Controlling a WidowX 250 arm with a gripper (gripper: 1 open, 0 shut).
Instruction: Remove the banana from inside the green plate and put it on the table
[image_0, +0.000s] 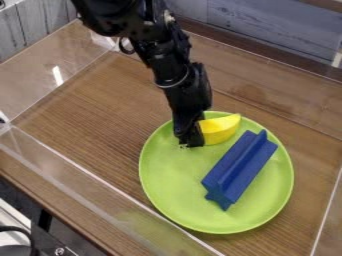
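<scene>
The yellow banana (223, 126) lies on the green plate (174, 190), near its far rim. It sits just right of my gripper (191, 138), whose tips reach down over the plate's far left part. Part of the banana's left end is hidden behind the gripper. I see nothing held by the fingers, but the dark arm seen from this side does not show how far apart they stand.
A blue block (241, 170) lies slantwise on the plate, just nearer than the banana. Bare wooden table (94, 115) stretches out left of the plate. A clear raised edge (80, 180) runs along the front left.
</scene>
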